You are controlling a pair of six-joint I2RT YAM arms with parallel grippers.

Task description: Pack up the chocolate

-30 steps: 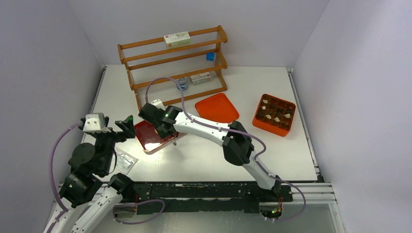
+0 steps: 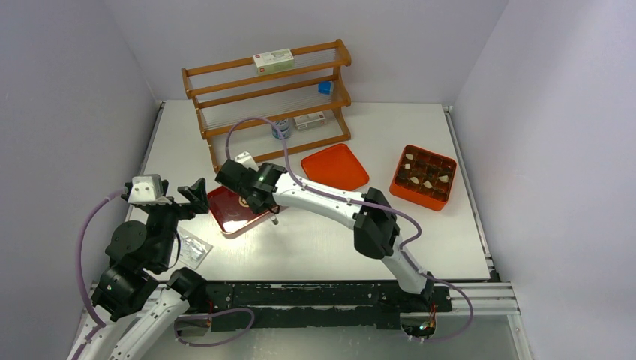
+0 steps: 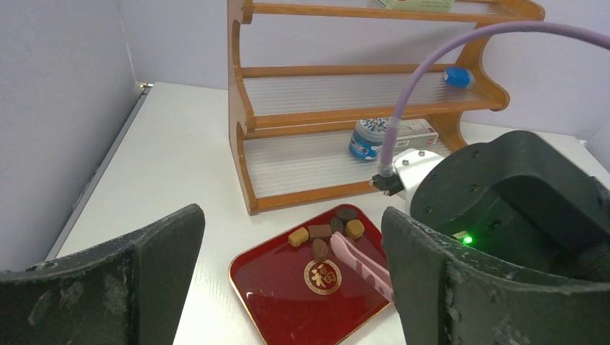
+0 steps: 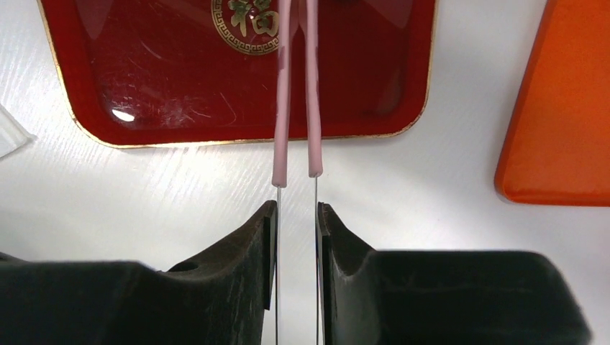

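My right gripper is shut on a pair of pink tongs, which reach over the dark red tray. In the left wrist view, the tongs' tips are close beside several brown and golden-tan chocolates at the tray's far end; whether they touch any is unclear. The right arm hides those chocolates from the top view. My left gripper stands open and empty, left of the tray. At the right of the table, an orange divided box has small pale pieces in some compartments.
An orange lid lies right of the tray. Behind stands a wooden rack holding a few packages. A clear packet lies near the left arm. The table's front middle and right are clear.
The right arm has shifted slightly to the right with the tongs over the tray. The left arm, tray, lid and box look unmoved.
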